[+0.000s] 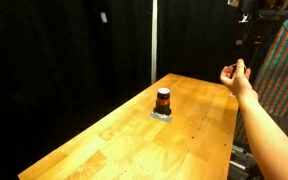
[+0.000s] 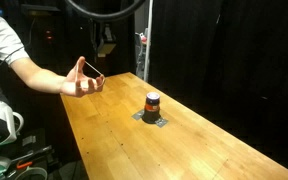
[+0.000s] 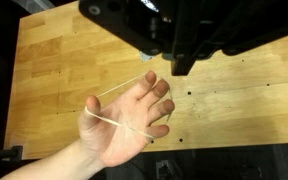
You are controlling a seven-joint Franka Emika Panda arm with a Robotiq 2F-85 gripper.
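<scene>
A person's open hand (image 3: 124, 135) reaches in from the lower left of the wrist view. A thin pale rubber band or string (image 3: 119, 124) is stretched around its fingers. My dark gripper is at the top of that view, above and apart from the hand; whether it is open or shut is unclear. In exterior view 2 the gripper (image 2: 105, 46) hangs dark against the curtain, beyond the raised hand (image 2: 81, 83). On the wooden table stands a dark, upright can-like object (image 2: 151, 107) with a red band and pale top, away from the hand.
Silver tape (image 1: 161, 117) lies at the base of the can-like object. Much of the wooden table (image 1: 119, 140) is bare. Black curtains (image 1: 54, 60) hang behind it. The person's forearm (image 1: 267, 130) reaches in at the table's right side in exterior view 1.
</scene>
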